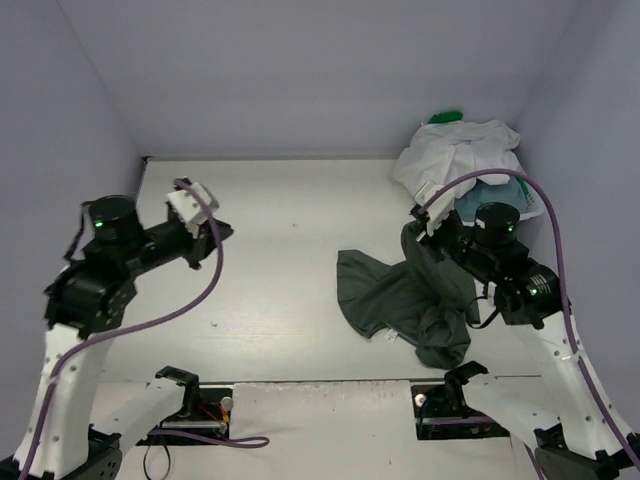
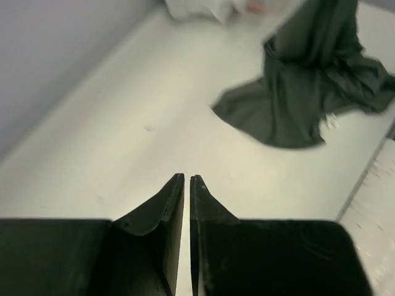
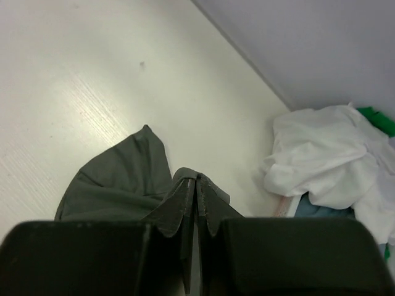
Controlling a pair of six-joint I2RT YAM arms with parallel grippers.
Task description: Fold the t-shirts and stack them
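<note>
A dark green T-shirt (image 1: 385, 295) lies crumpled on the right side of the table, one part rising to my right gripper (image 1: 422, 225), which is shut on it; the right wrist view shows cloth (image 3: 123, 172) at its fingertips. My left gripper (image 1: 218, 235) hangs over the left of the table, shut with nothing between its fingers; in the left wrist view the shirt (image 2: 278, 111) is ahead of it, blurred.
A white basket at the back right holds white cloth (image 1: 455, 150), blue cloth (image 1: 492, 197) and something green (image 1: 445, 117). The left and middle of the white table (image 1: 240, 290) are clear. Walls stand at the back and both sides.
</note>
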